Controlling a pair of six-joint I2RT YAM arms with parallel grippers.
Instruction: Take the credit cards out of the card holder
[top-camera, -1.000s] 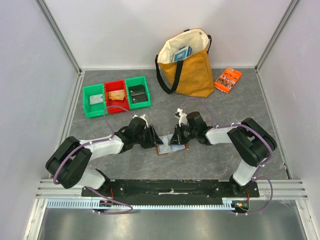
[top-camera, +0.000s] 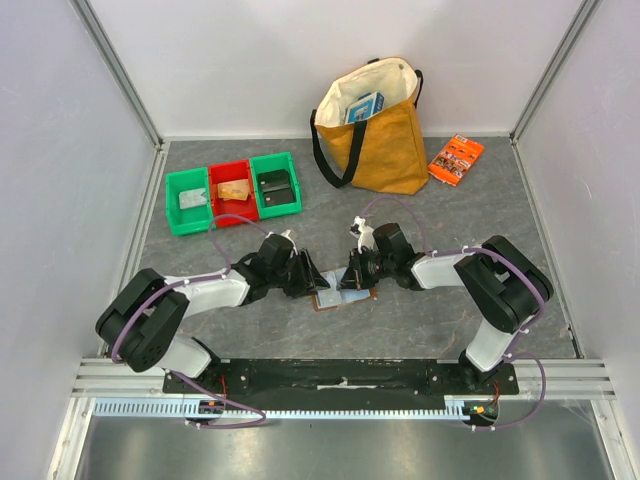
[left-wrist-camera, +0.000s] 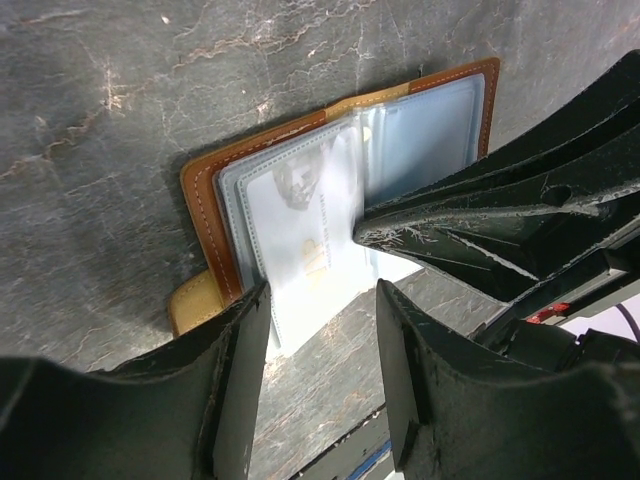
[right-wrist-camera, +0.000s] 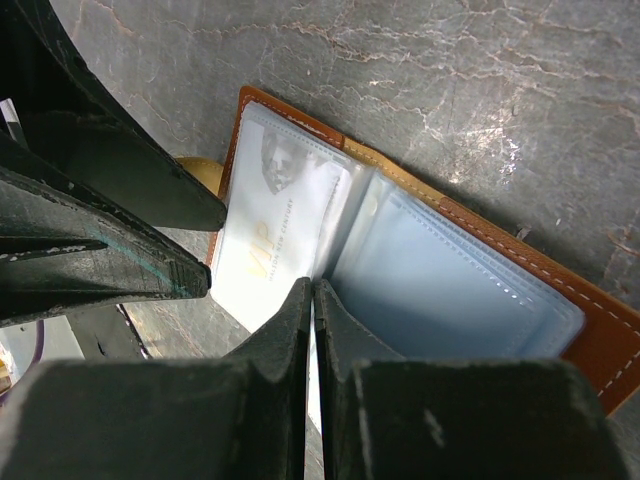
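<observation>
The brown-edged card holder (top-camera: 328, 305) lies spread open on the table, with clear plastic sleeves inside. A white card (left-wrist-camera: 290, 225) with gold print shows through the left-hand sleeve. My left gripper stands open just above that side, its fingers (left-wrist-camera: 240, 335) either side of the card's lower part and nothing held between them. At the middle of the holder, my right gripper is shut on the edge of a clear sleeve. The bluish right-hand sleeve (right-wrist-camera: 465, 275) lies flat beside it. What is clamped between the right fingertips is mostly hidden.
Green and red trays (top-camera: 233, 215) stand at the back left, holding a few items. A mustard bag (top-camera: 390, 150) and an orange packet (top-camera: 456, 160) are at the back right. Bare table surrounds the holder, but both grippers are very close together.
The left arm's elbow has shifted slightly to the right, while its gripper stays over the holder's left side. The right arm and the card holder show no clear movement.
</observation>
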